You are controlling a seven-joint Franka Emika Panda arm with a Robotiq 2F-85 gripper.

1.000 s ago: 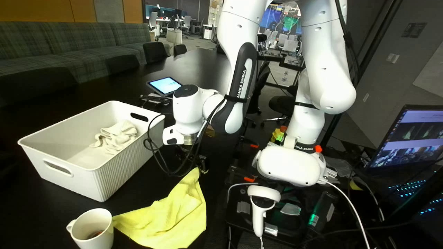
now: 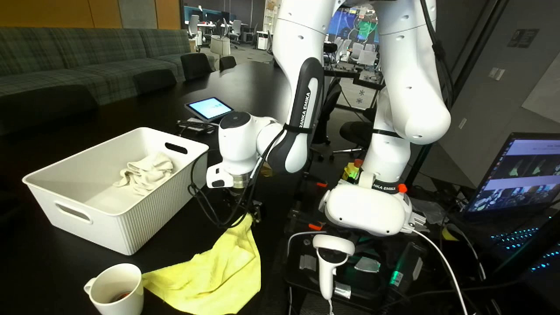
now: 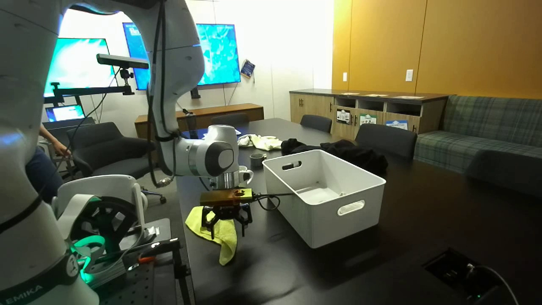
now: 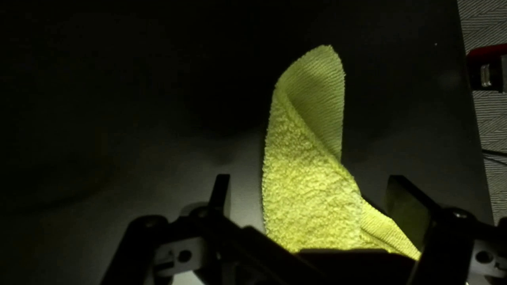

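A yellow cloth [image 2: 218, 273] lies spread on the dark table, its narrow end reaching under my gripper [image 3: 227, 229]. Seen from the wrist, that folded end of the cloth [image 4: 309, 190] runs between my two fingers, with a gap on either side. The fingers stand open and hold nothing. How high the fingertips are above the table is hard to judge. Left of the arm in exterior view 1 is a white bin [image 2: 78, 173] with a crumpled whitish cloth [image 2: 147, 173] inside it.
A white mug [image 2: 118, 291] stands at the cloth's near left corner. Behind the arm lies a tablet [image 2: 210, 108]. A dark cup [image 3: 257, 160] and black fabric [image 3: 350, 155] sit near the bin. The table edge runs close beside the cloth.
The arm's hand has come down slightly towards the narrow end of the yellow cloth. The cloth, bin and mug have stayed where they were.
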